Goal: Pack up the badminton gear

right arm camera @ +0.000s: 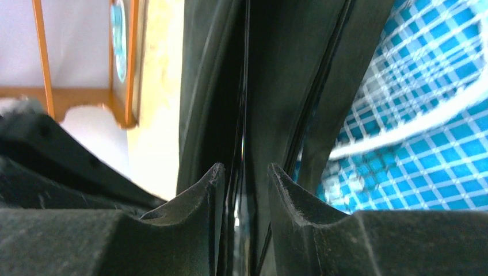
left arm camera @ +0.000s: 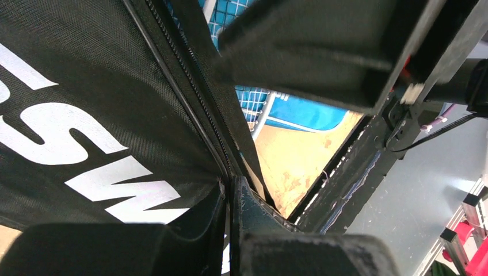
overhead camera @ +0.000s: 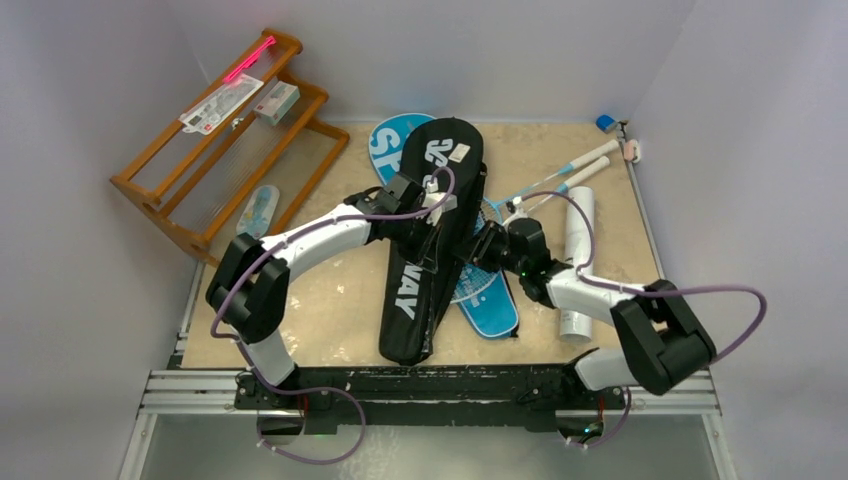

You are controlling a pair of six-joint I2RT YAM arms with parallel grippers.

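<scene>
The long black bag (overhead camera: 437, 215) with white lettering lies front to back across the table. My left gripper is shut on its zipped edge, and the cloth draws in toward the fingertips. My right gripper stands open over the bag's side, its fingers apart with a dark fold of the bag between and beyond them. Two rackets with white handles (overhead camera: 596, 155) lie to the right; their strung heads (right arm camera: 414, 132) are partly under the bag. A blue cover (overhead camera: 492, 308) is below, and the end of another blue piece (overhead camera: 390, 145) shows behind the bag.
A wooden shelf (overhead camera: 235, 130) stands at the back left. A white roll (overhead camera: 579, 240) lies beneath the right arm, and a small blue object (overhead camera: 606, 123) sits at the back right corner. The table's left front is clear.
</scene>
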